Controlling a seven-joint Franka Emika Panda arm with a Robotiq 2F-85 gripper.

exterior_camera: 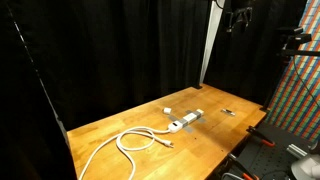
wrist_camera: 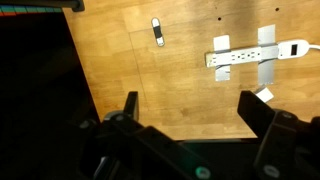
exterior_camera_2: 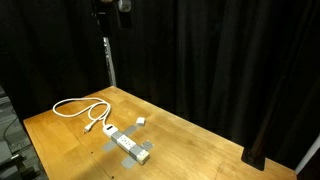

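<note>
A white power strip [wrist_camera: 255, 53] lies on the wooden table, held down by grey tape [wrist_camera: 267, 72]. Its white cord [exterior_camera_2: 85, 103] loops over the table at one end. Beside the strip is a small white block [wrist_camera: 265, 95]. A slim dark-and-silver item [wrist_camera: 158, 32] lies apart from it; in exterior view 1 this small item [exterior_camera: 227, 112] is near the right of the table. High above the tabletop, my gripper is open, its fingers wide apart with only bare wood seen between them. In exterior view 1 the gripper [exterior_camera: 238, 20] appears near the top edge.
Black curtains [exterior_camera: 110, 50] hang behind the table [exterior_camera_2: 190, 150]. Past the table's edge in the wrist view is a dark area [wrist_camera: 40, 80]. Much of the wood around the strip is clear. A colourful patterned panel [exterior_camera: 300, 95] stands at the right in exterior view 1.
</note>
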